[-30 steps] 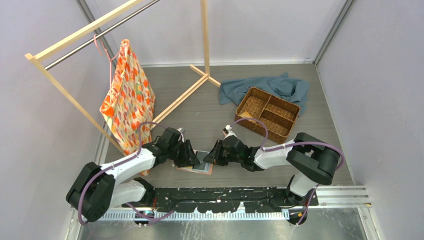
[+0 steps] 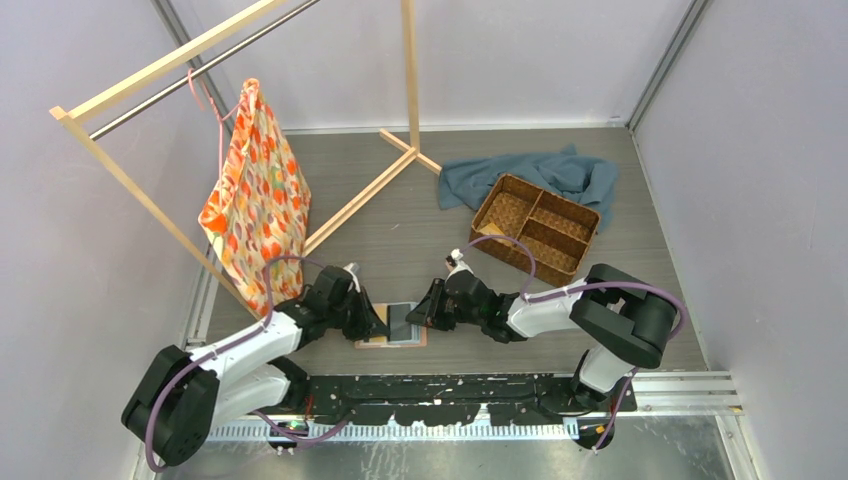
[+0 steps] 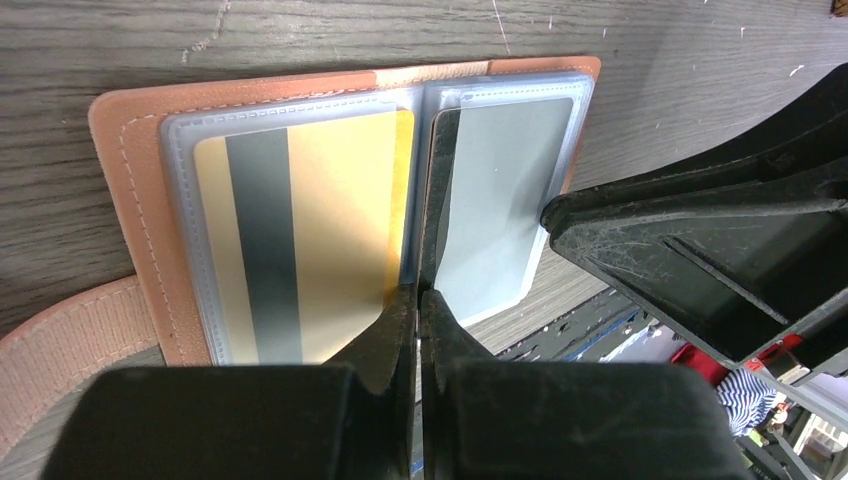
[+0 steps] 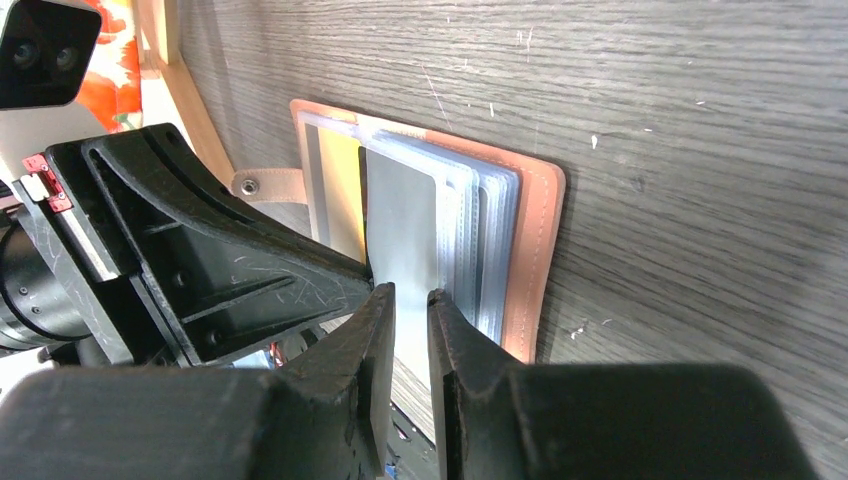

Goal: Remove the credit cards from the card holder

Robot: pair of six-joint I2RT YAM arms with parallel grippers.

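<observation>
The open card holder point(image 3: 140, 200) lies on the table between both grippers, with clear sleeves. A yellow card with a dark stripe point(image 3: 340, 220) sits in the left sleeve; the right sleeve point(image 3: 500, 190) has a dark edge along the spine side. My left gripper is shut, its tips down at the middle of the holder, nothing visible between them. My right gripper has its fingertips at the holder's right sleeves, a small gap between them; what lies in that gap is hard to make out.
A divided wicker basket point(image 2: 560, 235) and blue cloth point(image 2: 470, 175) lie back right. A floral bag point(image 2: 255, 200) hangs from the wooden rack at left. The table behind the holder is clear.
My left arm has shifted slightly left and toward the front over the holder, and the holder looks a little straighter. The right arm is unchanged.
</observation>
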